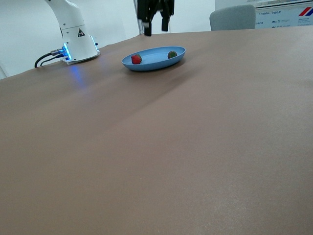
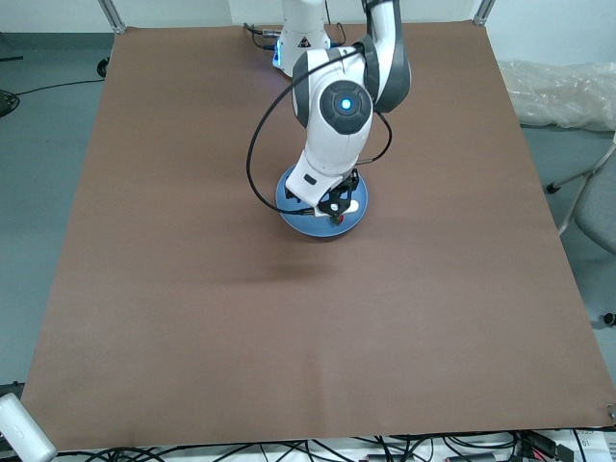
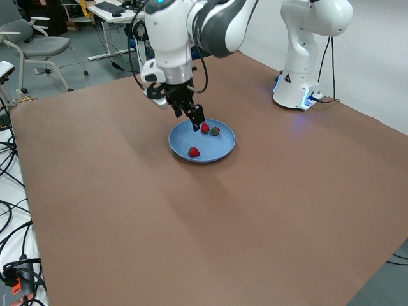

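Note:
My black gripper hangs above a blue plate. In the top view its two fingers stand apart with nothing visible between them; in the right view it is over the plate's back part. On the plate lie a strawberry toward the front, another red strawberry near the gripper, and a darker greenish-red one beside that. In the left view the arm hides most of the plate and the fingers.
The brown table is clear around the plate. A white robot base stands at the far edge. Cables lie along the near edge off the table, and chairs stand beyond it.

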